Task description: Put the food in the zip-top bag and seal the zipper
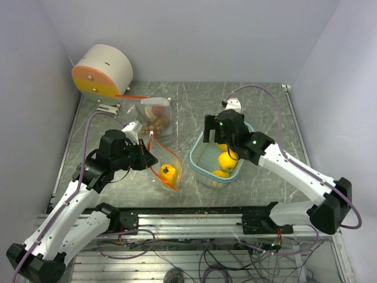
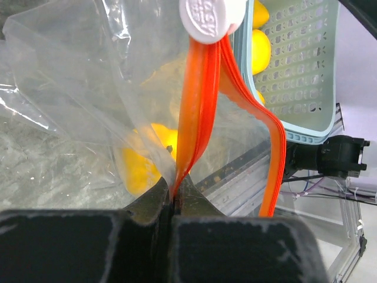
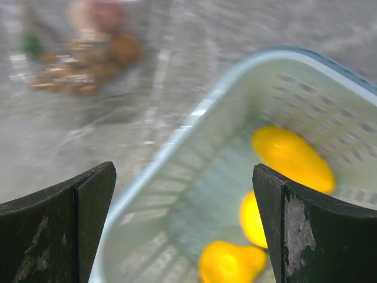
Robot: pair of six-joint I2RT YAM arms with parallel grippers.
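An open zip top bag with orange zipper point(image 2: 198, 112) is held by my left gripper point(image 1: 146, 157), shut on its edge. Inside the bag lies a yellow food item point(image 1: 168, 173), seen through the plastic. My right gripper point(image 1: 215, 131) hangs open over the pale blue basket point(image 1: 206, 172), which holds several yellow food pieces point(image 3: 293, 158). In the right wrist view, blurred, nothing is clearly held between its fingers.
Behind the open bag lies another bag point(image 1: 154, 118) with brown and reddish food inside. A white and orange cylindrical object point(image 1: 101, 71) stands at the back left. The grey worktop is clear at the back middle.
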